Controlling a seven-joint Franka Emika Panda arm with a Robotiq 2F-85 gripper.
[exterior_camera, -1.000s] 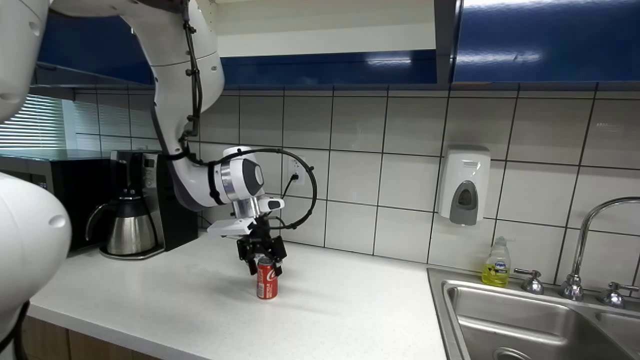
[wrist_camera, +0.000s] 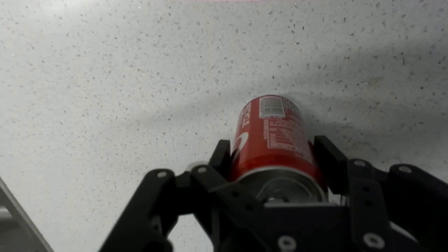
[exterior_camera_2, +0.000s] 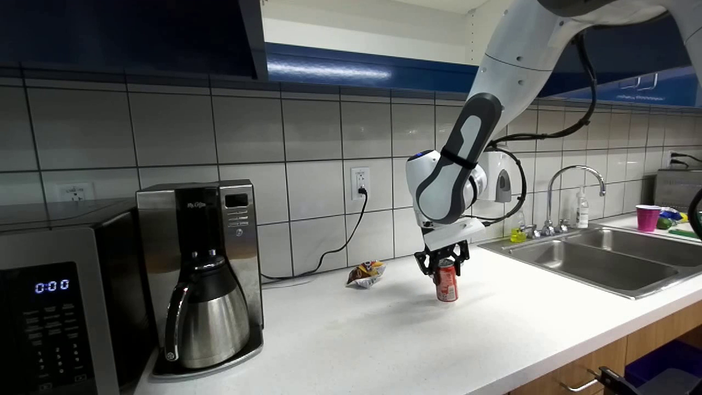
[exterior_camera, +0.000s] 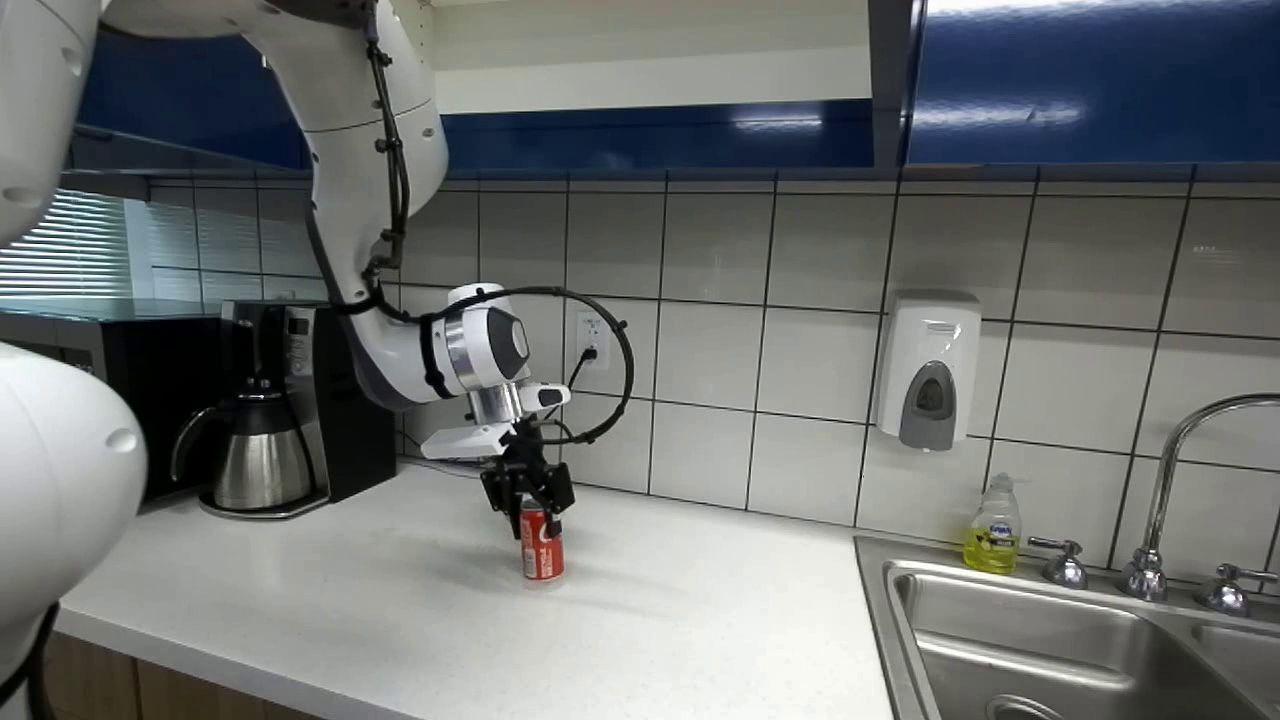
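Note:
Between the two black fingers of my gripper (exterior_camera: 535, 523) is a red soda can (exterior_camera: 542, 557), and the fingers are shut on its upper part. In the second exterior view the can (exterior_camera_2: 447, 286) is roughly upright under the gripper (exterior_camera_2: 447, 270). Whether its base touches the counter or sits slightly above it is hard to tell. From the wrist, the can (wrist_camera: 275, 138) shows its barcode and label side, with its silver top toward the camera. One finger (wrist_camera: 221, 157) presses at each side of it; the gripper body hides part of the top.
The white counter (exterior_camera: 708, 624) around the can is mostly clear. A crumpled snack bag (exterior_camera_2: 366, 274) lies near the wall. The coffee maker (exterior_camera_2: 240, 263) and microwave (exterior_camera_2: 59, 296) stand left; the sink (exterior_camera: 1032, 624) and soap bottle (exterior_camera: 993, 530) are right.
Gripper and can have shifted slightly up and to the right in exterior view 1. The can has not turned, so its label still faces the same way. It was between the fingers before, too.

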